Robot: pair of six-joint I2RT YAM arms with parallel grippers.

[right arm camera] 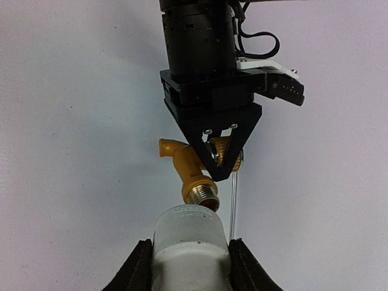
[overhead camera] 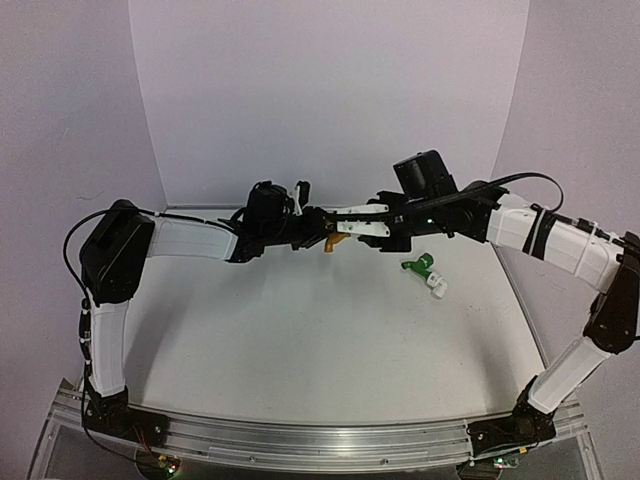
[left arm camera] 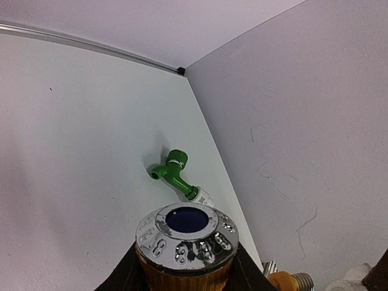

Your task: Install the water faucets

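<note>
An orange faucet with a silver-topped knob point(left arm camera: 188, 239) is gripped at that knob by my left gripper point(overhead camera: 322, 224). In the right wrist view the faucet's body point(right arm camera: 186, 162) hangs tilted, its metal threaded end point(right arm camera: 203, 195) pointing down toward a white pipe fitting point(right arm camera: 190, 242). My right gripper is shut around this fitting, one finger point(right arm camera: 136, 267) on each side. The thread and the fitting's near end appear close together; whether they touch is unclear. From above, the arms hide the fitting.
A green faucet point(overhead camera: 418, 265) with a white fitting point(overhead camera: 437, 286) at its end lies on the white table point(overhead camera: 290, 350), right of centre. The table's front and middle are free. Walls stand at the back and both sides.
</note>
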